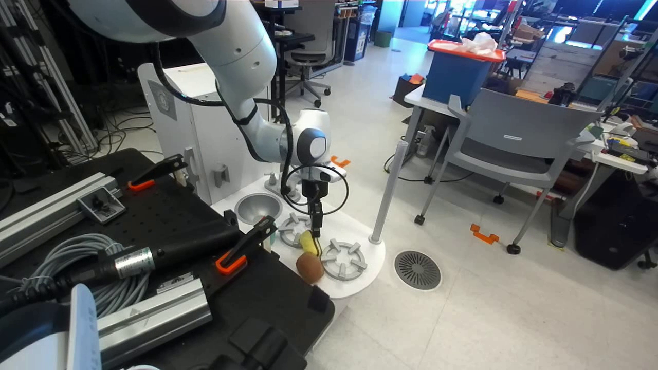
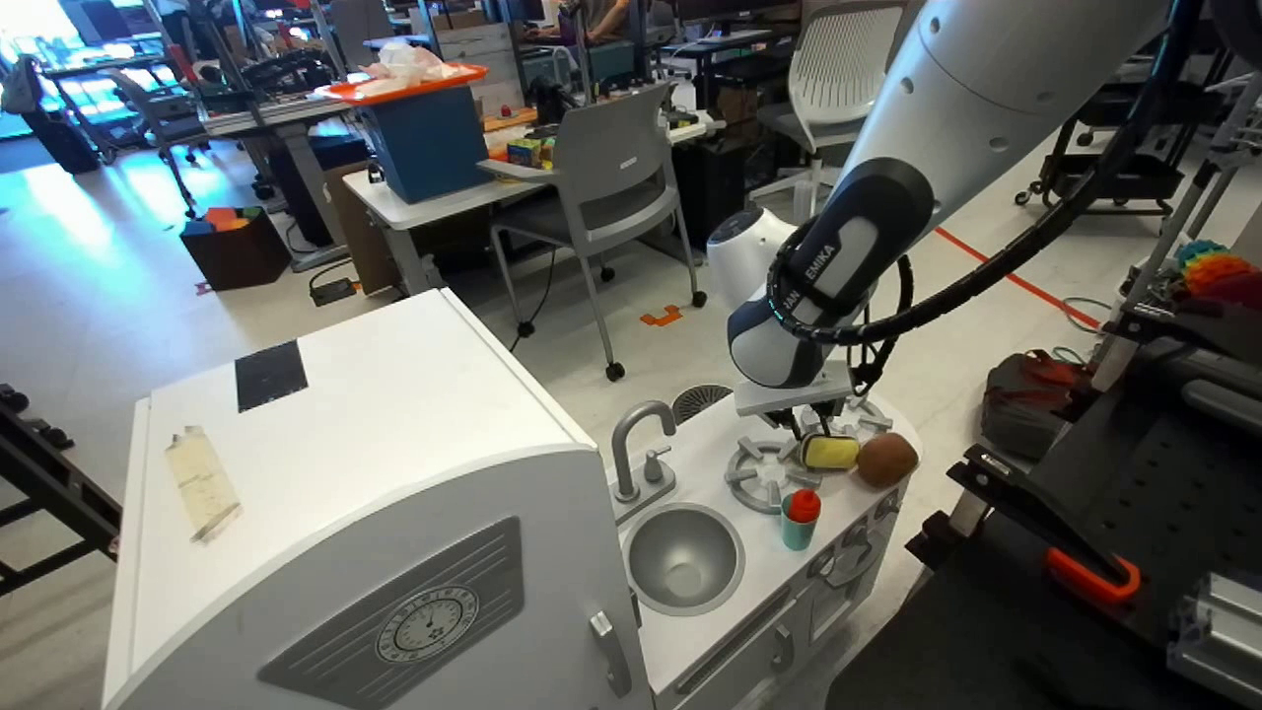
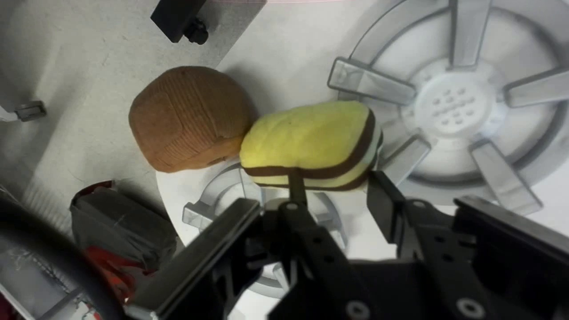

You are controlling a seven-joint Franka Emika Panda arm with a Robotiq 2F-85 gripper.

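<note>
A soft yellow block with brown and white stripes along its side lies on the white counter, between the two stove burners. Its left end touches a brown rounded plush. My gripper is at the striped side of the yellow block, its fingers spread apart. One finger overlaps the stripes in the wrist view; the other finger is by the block's right end. Whether either finger presses on it is hard to tell. In exterior view 1 the gripper points down at the yellow block.
A raised grey burner stands right of the block in the wrist view. The sink, faucet and a teal cup with a red bottle in it share the counter. A grey post rises at its edge, and a black table adjoins it.
</note>
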